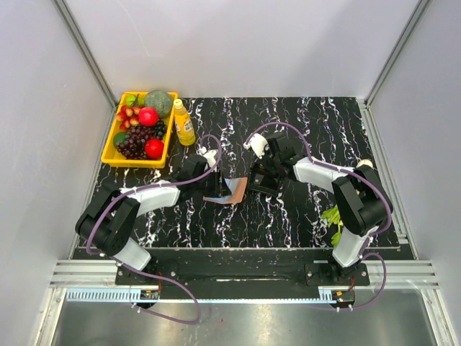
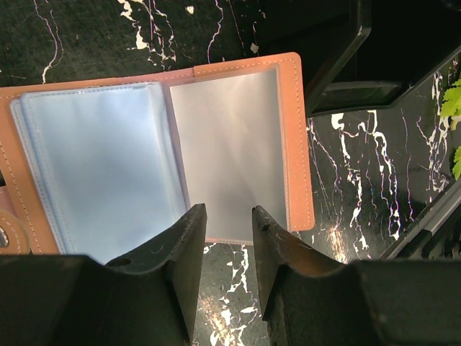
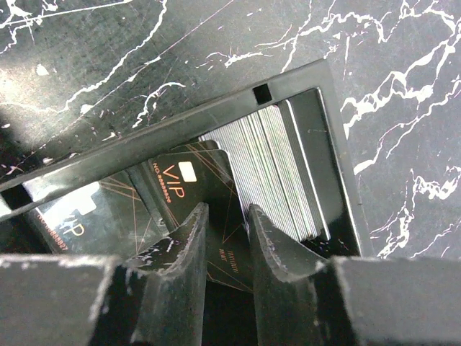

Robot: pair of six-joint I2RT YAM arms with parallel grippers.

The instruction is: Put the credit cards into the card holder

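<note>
An open card holder (image 2: 299, 144) with orange stitched edges and clear sleeves lies on the marble table; my left gripper hangs over it, part open, nothing between its fingers. To its right sits a black tray (image 1: 263, 185) holding black VIP cards (image 3: 194, 187) and a stack of cards seen edge-on (image 3: 266, 173). My right gripper is over these cards, fingers apart at the front VIP card; whether the card is between them I cannot tell.
A yellow basket of fruit (image 1: 110, 151) and a yellow bottle (image 1: 184, 126) stand at the back left. Green leafy vegetables (image 1: 333, 216) lie at the right. The back middle and front of the table are mostly clear.
</note>
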